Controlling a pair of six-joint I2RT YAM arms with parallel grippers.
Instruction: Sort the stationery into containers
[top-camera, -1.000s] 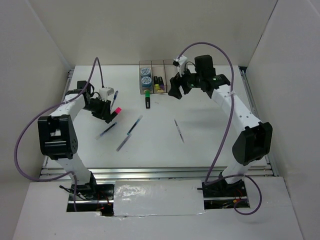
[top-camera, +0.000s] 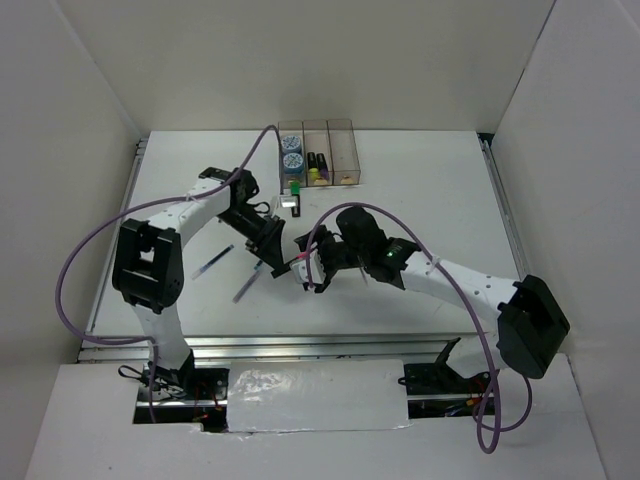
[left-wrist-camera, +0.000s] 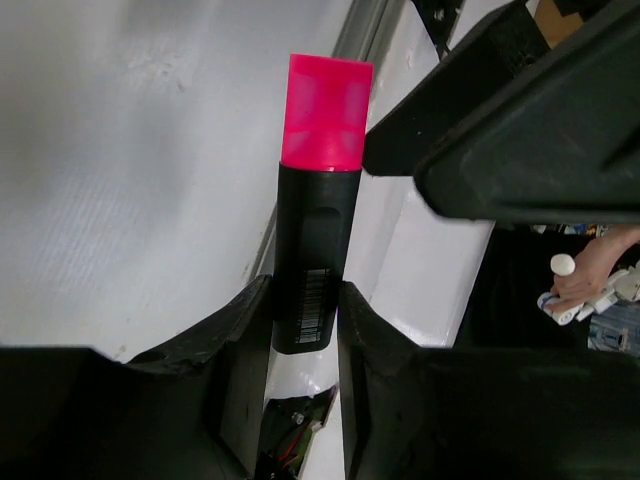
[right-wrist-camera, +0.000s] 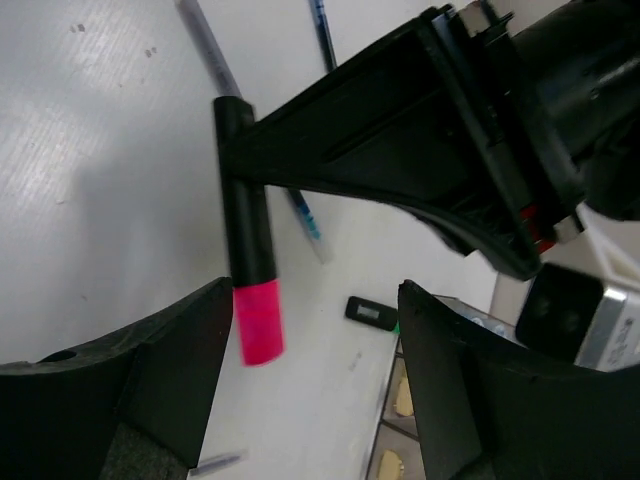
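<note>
A pink-capped black highlighter (left-wrist-camera: 318, 220) is held upright in my left gripper, which is shut on its black lower end. In the right wrist view the same marker (right-wrist-camera: 250, 230) hangs between the fingertips of my open right gripper, which has come around it near the middle of the table. A green highlighter (top-camera: 295, 200) lies below the compartment container (top-camera: 343, 150). Pens (right-wrist-camera: 205, 45) lie scattered on the white table, one (right-wrist-camera: 310, 225) behind the held marker.
The container at the back holds blue round items (top-camera: 291, 160) on the left and dark highlighters (top-camera: 318, 168) in the middle; its right compartment looks empty. The right side of the table (top-camera: 440, 200) is mostly clear.
My left gripper has carried the pink highlighter right toward the middle. My right arm has come down and left from beside the container to meet it.
</note>
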